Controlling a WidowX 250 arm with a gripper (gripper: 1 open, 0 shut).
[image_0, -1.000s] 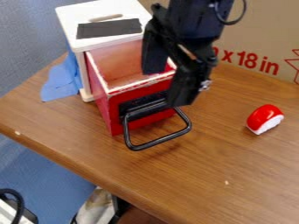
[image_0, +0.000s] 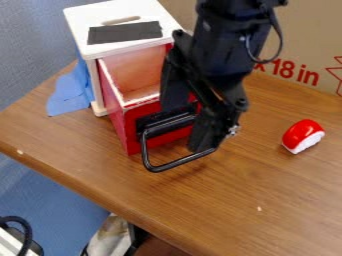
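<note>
A small white cabinet (image_0: 120, 20) with a dark panel on top has a red drawer (image_0: 126, 128) pulled out, its inside pinkish and empty where visible. The drawer's black wire handle (image_0: 160, 168) sticks out at the front. My black gripper (image_0: 198, 125) hangs over the drawer's front right, by the handle; its fingers are dark against it, so I cannot tell their opening or whether they touch it.
A red and white computer mouse (image_0: 302, 136) lies on the wooden table (image_0: 227, 210) to the right. A blue cloth (image_0: 71, 92) lies left of the cabinet. A cardboard box (image_0: 301, 40) stands behind. The table's front right is clear.
My gripper has shifted slightly left and down toward the drawer's handle. The drawer and mouse stay where they were.
</note>
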